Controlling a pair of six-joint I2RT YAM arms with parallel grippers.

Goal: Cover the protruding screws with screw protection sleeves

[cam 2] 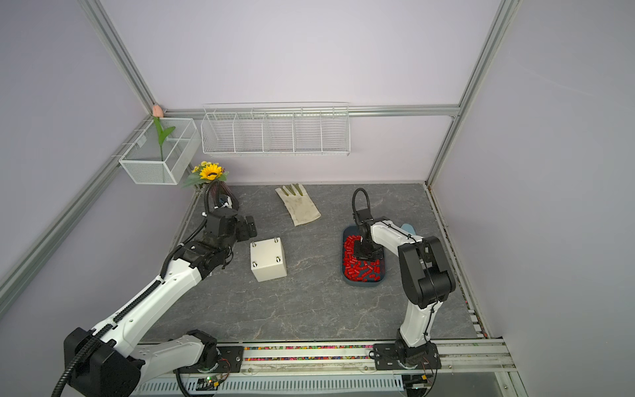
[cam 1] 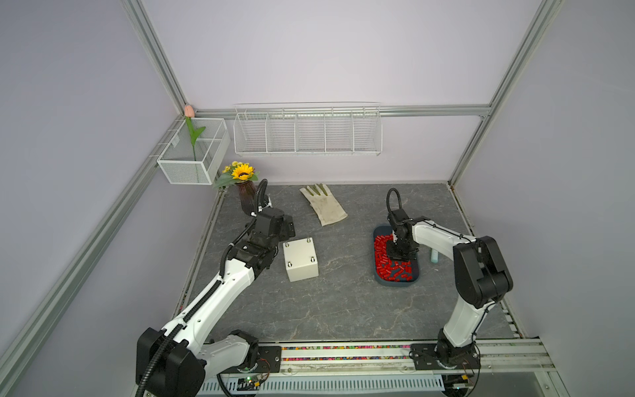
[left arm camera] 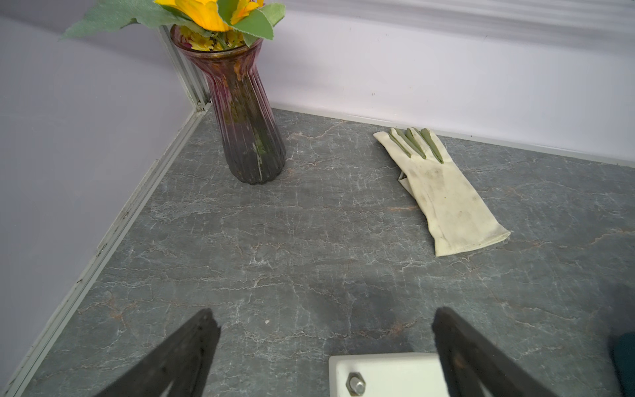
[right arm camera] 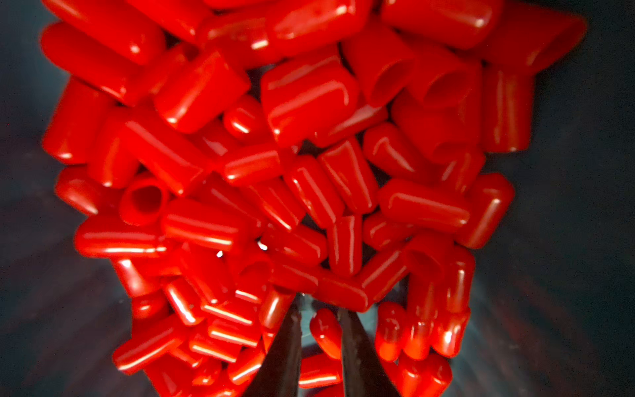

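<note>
A cream block (cam 1: pixel 303 267) stands on the table left of centre, with several bare metal screws (cam 1: pixel 309 259) sticking up from its top. In the left wrist view only its far edge shows, with one screw (left arm camera: pixel 356 383). My left gripper is open and empty above the table, close to the block's far left side. On the right, a dark tray (cam 1: pixel 395 284) holds a heap of red sleeves (right arm camera: pixel 198 225). My right gripper points down into this heap, its fingers nearly closed around one small red sleeve (right arm camera: pixel 325 332).
A cream glove (cam 1: pixel 324 203) lies flat at the back. The flower vase (left arm camera: pixel 248 119) stands in the back left corner. Wire baskets (cam 1: pixel 307 131) hang on the rear wall. Bare table separates the block from the tray.
</note>
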